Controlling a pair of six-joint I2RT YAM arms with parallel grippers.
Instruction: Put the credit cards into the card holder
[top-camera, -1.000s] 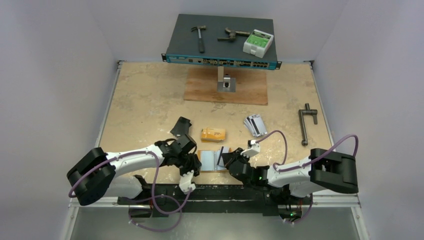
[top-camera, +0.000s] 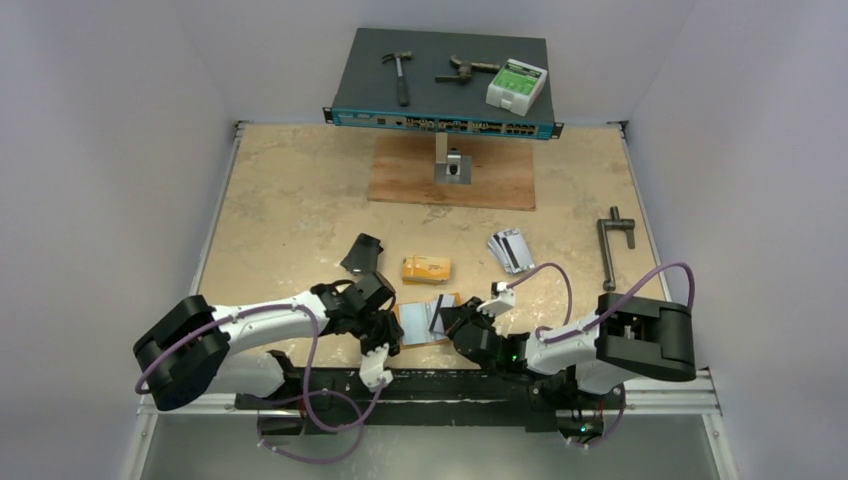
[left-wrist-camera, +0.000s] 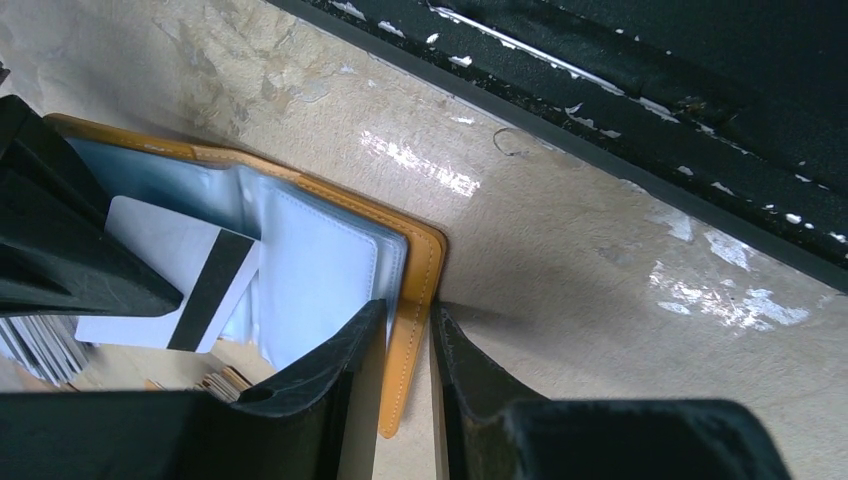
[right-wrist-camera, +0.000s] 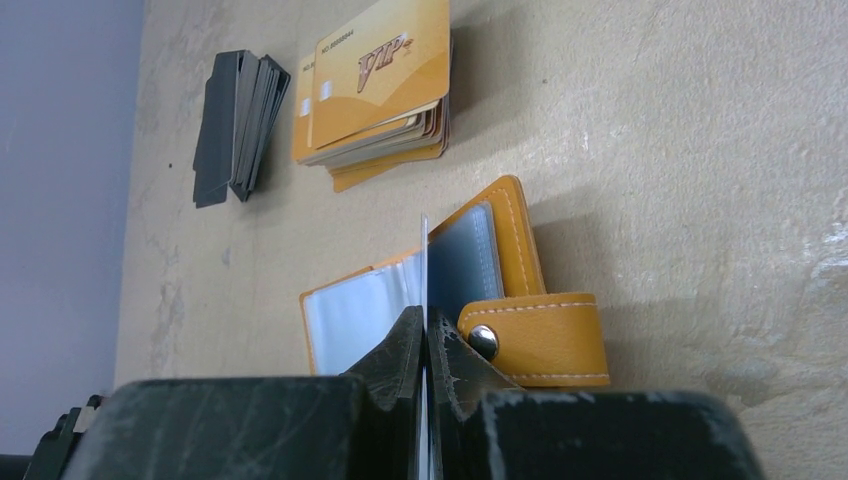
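Note:
The tan card holder (left-wrist-camera: 425, 262) lies open near the table's front edge, its pale clear sleeves (left-wrist-camera: 315, 265) facing up. My right gripper is shut on a white card with a black stripe, seen edge-on in the right wrist view. That card overlaps the sleeves in the left wrist view; whether its edge is inside one, I cannot tell. At the holder's other end stands my left gripper, its fingers a little apart with the tan border between them. Whether they touch the border is unclear.
Behind the holder sit a stack of yellow VIP cards (top-camera: 427, 269) and a pile of black cards (top-camera: 362, 254). More white cards (top-camera: 512, 251) are fanned out to the right. A dark metal tool (top-camera: 608, 248) lies at the far right.
My right arm has shifted slightly to the left, carrying the striped card further over the holder. The left gripper has moved slightly toward the front, and the card piles have not moved.

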